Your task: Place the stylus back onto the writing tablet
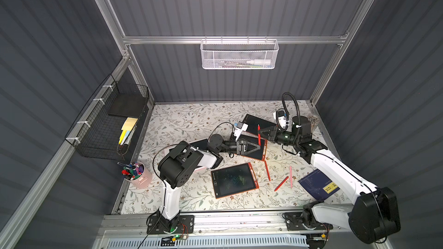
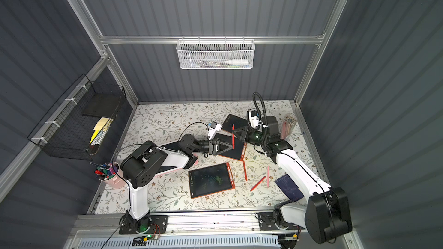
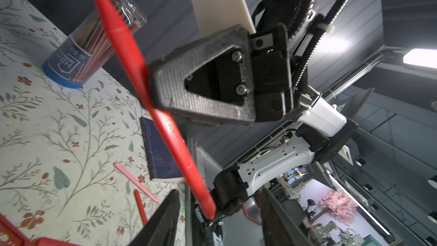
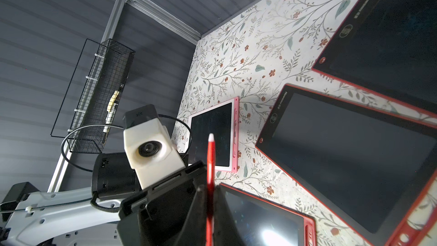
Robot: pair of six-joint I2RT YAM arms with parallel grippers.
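Note:
A red stylus (image 3: 175,145) stands nearly upright in my right gripper (image 1: 260,132) at its fingertips, over the middle tablet (image 4: 346,164) with red rim. My left gripper is part open just below and left of it; the stylus's lower end shows between its fingers in the left wrist view, and whether they touch it I cannot tell. Other tablets lie around: a red-rimmed one (image 1: 233,179) in front, another (image 4: 387,32) behind, and a pink one (image 4: 211,134) at left, partly hidden by my left arm.
Loose red (image 1: 280,183) and pink (image 1: 290,176) styluses lie at front right beside a blue book (image 1: 318,182). A pencil jar (image 2: 288,124) stands at back right, a pink pen cup (image 1: 140,177) at front left. Wire baskets hang on the walls.

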